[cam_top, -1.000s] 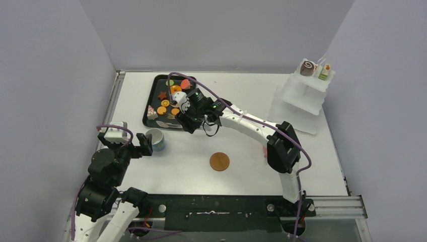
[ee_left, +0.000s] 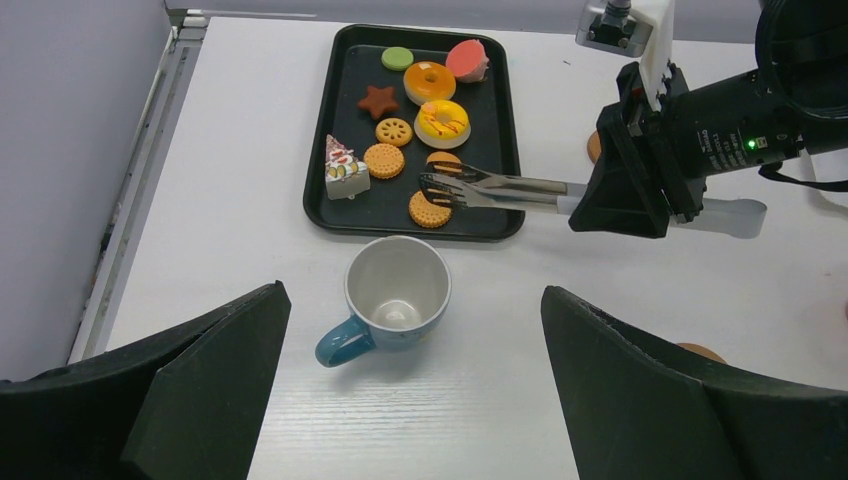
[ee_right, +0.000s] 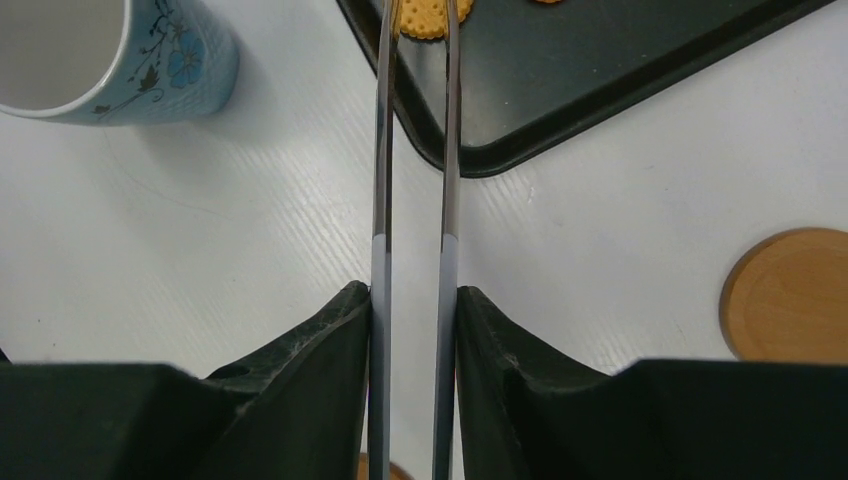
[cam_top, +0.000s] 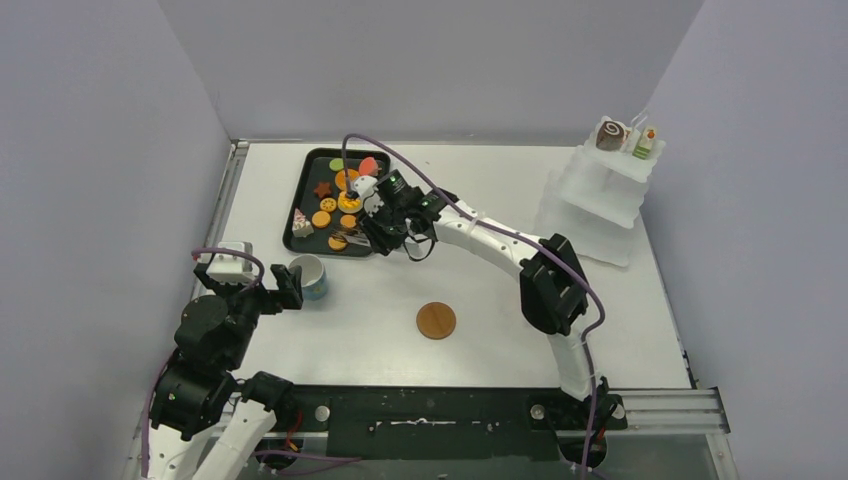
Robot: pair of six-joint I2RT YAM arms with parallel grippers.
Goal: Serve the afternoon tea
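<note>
My right gripper is shut on a pair of metal tongs (ee_left: 510, 193), whose blades run up between its black fingers. The tongs' tips reach over the front right of a black tray (ee_left: 325, 218). In the right wrist view a biscuit (ee_right: 424, 16) shows between the blades near the tips; whether they grip it I cannot tell. A yellow donut (ee_left: 443, 122), a cake slice (ee_left: 345, 172) and a red star (ee_left: 379, 101) lie on the tray. My left gripper stands open and empty, with a blue-handled mug (ee_left: 400, 285) in front of it.
At the right back stands a white tiered stand (cam_top: 600, 192), a chocolate roll (cam_top: 610, 135) and another cake (cam_top: 645, 142) on its top. A round wooden disc (cam_top: 436, 320) lies near the front middle. Table space between tray and stand is mostly clear, apart from the right arm.
The right gripper has shifted slightly right, and the tongs' tips have moved right and farther back over the tray's front. The yellow donut shows more clearly. The left arm has stayed still.
</note>
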